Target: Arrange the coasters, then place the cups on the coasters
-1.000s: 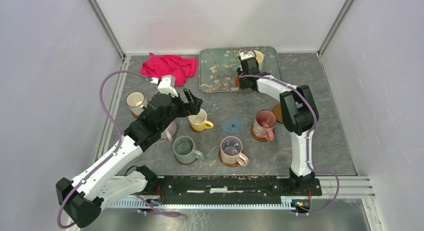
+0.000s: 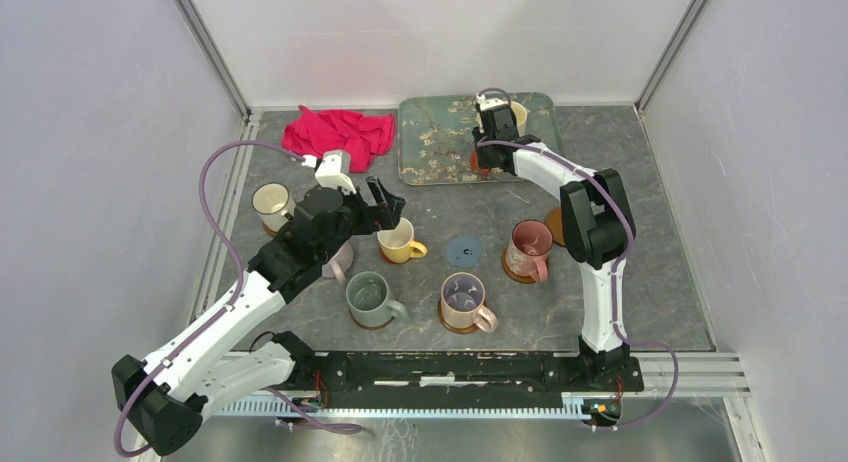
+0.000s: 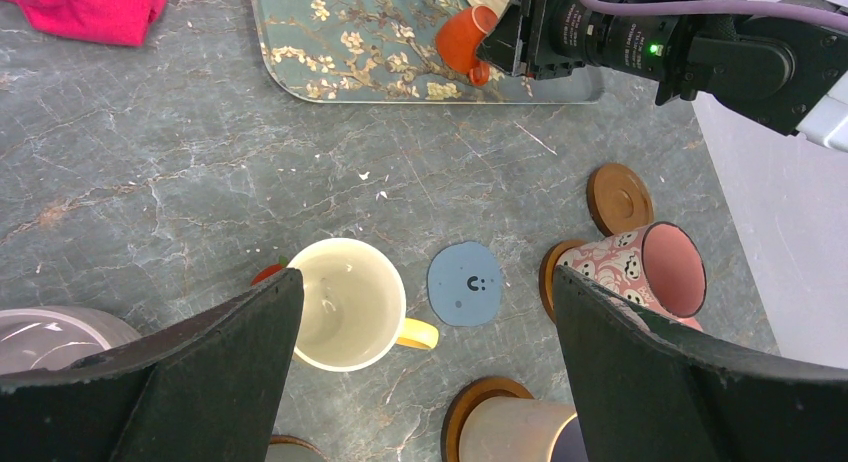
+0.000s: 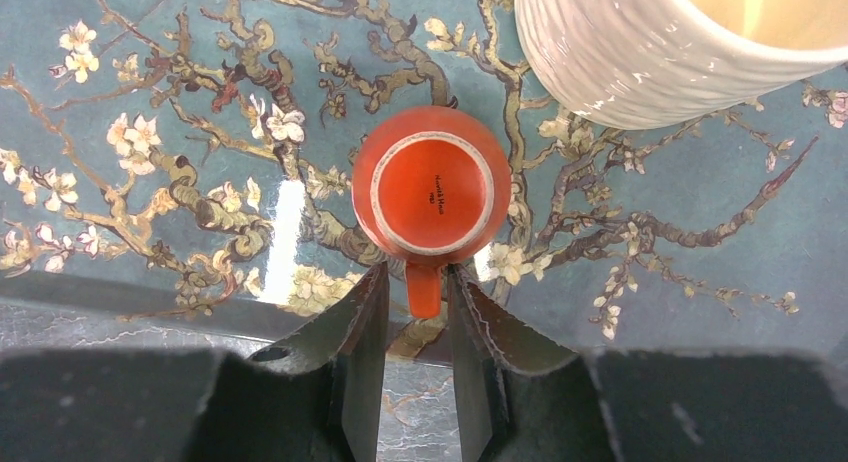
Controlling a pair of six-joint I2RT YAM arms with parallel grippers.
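On the flowered green tray [image 2: 430,142] an orange cup [image 4: 432,182] shows its base, turned bottom up. My right gripper is shut on this cup, its handle [image 4: 424,294] lying between the fingertips. From the left wrist the orange cup [image 3: 462,40] is seen beside the right gripper, partly covered by it. A bare blue coaster [image 2: 463,251] with a small face lies mid-table, and a bare brown coaster [image 2: 555,225] is to the right. Above the yellow-handled cup [image 2: 396,240], my left gripper [image 2: 384,204] hangs open and empty.
A cream ribbed cup [image 4: 640,52] stands close to the orange one on the tray. Mugs on coasters fill the front: pink [image 2: 529,248], lilac [image 2: 463,297], green [image 2: 369,298]. The red cloth [image 2: 340,134] lies back left. Between tray and blue coaster the table is clear.
The right gripper has shifted slightly up and toward the back at the orange cup. The left arm and the mugs have not moved.
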